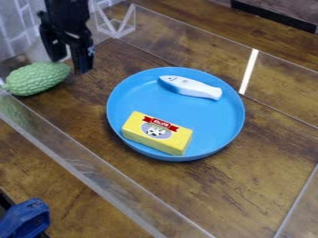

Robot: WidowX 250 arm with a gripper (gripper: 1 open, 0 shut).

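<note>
My black gripper [67, 54] hangs at the top left with its fingers pointing down and apart, nothing visible between them. Below and left of it lies a green, bumpy oval object [37, 77]. To the right, a blue plate [214, 125] holds a white fish-shaped item [189, 87] at its back and a yellow box with a red label and a cartoon face [156, 132] toward its front.
Clear panels edge the dark wooden table [187, 186] along the left and right. A blue object [21, 219] sits at the bottom left corner. Bare wood lies behind and in front of the plate.
</note>
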